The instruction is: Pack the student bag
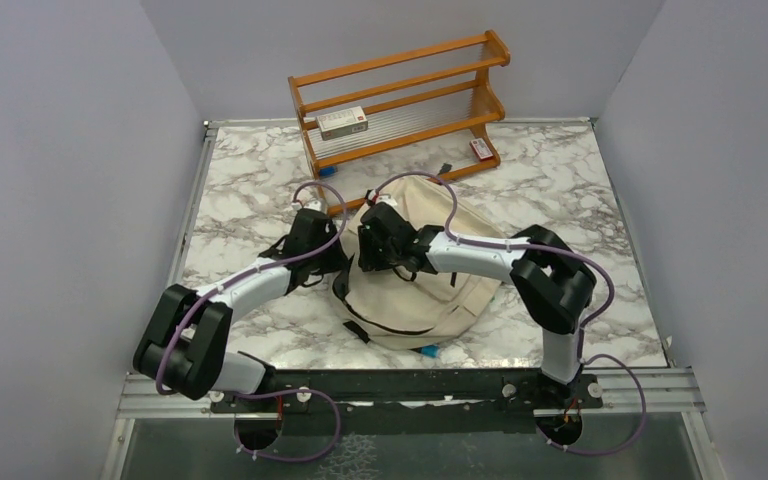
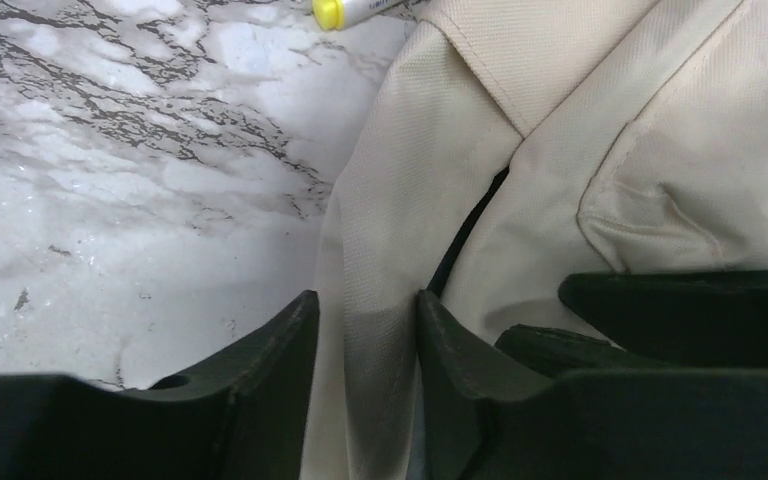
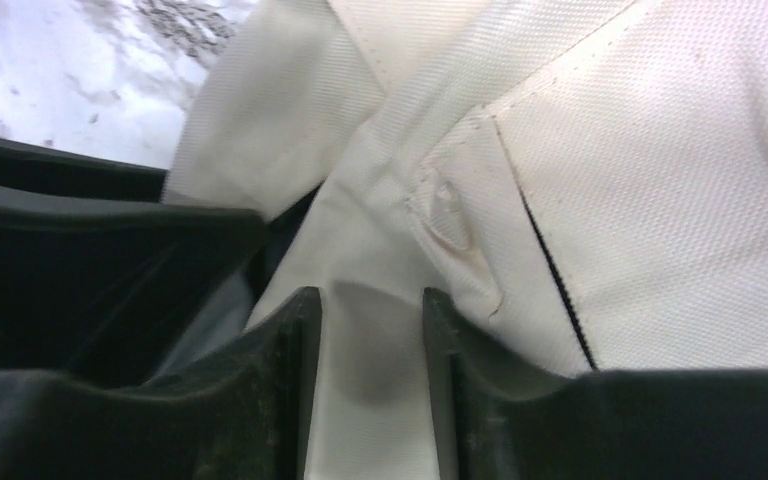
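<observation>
The cream-coloured bag (image 1: 405, 300) lies flat on the marble table, with a dark strip of its opening showing on its left side. At that side's edge stands my left gripper, part open, with a raised cream fold (image 2: 380, 250) running between its fingers; whether they press it cannot be told. Close to its right, my right gripper is part open over the bag's top layer, its fingertips apart and cream fabric showing in the gap. Any contents inside the bag are hidden.
A wooden rack (image 1: 390, 105) stands at the back, with a white box (image 1: 342, 124) on it and a small red box (image 1: 481, 149) at its right. A pen with a yellow end (image 2: 330, 13) lies beside the bag. Both arms are very near each other.
</observation>
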